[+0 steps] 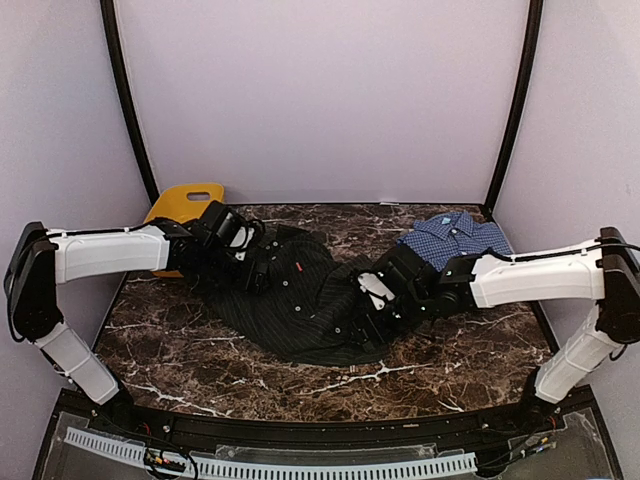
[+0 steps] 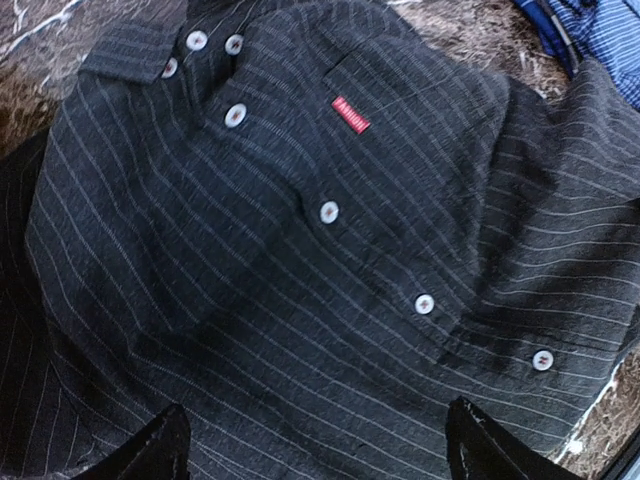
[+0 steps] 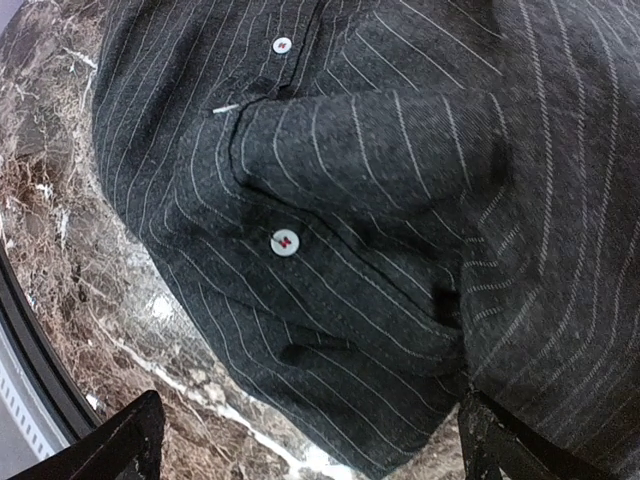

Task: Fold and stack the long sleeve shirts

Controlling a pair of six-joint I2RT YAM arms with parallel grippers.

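Observation:
A dark pinstriped shirt [image 1: 290,315] lies rumpled across the middle and left of the table, its buttons and red tag facing up. Over its upper left part hovers my left gripper [image 1: 255,270], open; its fingers [image 2: 160,450] stand wide apart in the left wrist view with only cloth below. My right gripper [image 1: 372,330] is also open, low over the shirt's right side, fingers [image 3: 135,445] spread above the lower hem. Whether either touches the cloth I cannot tell. At the back right sits a folded blue checked shirt [image 1: 455,238], partly hidden by my right arm.
A yellow basket [image 1: 182,205] stands at the back left, partly behind my left arm. Bare marble table [image 1: 270,385] shows along the front and at the back centre. Side walls close in both ends.

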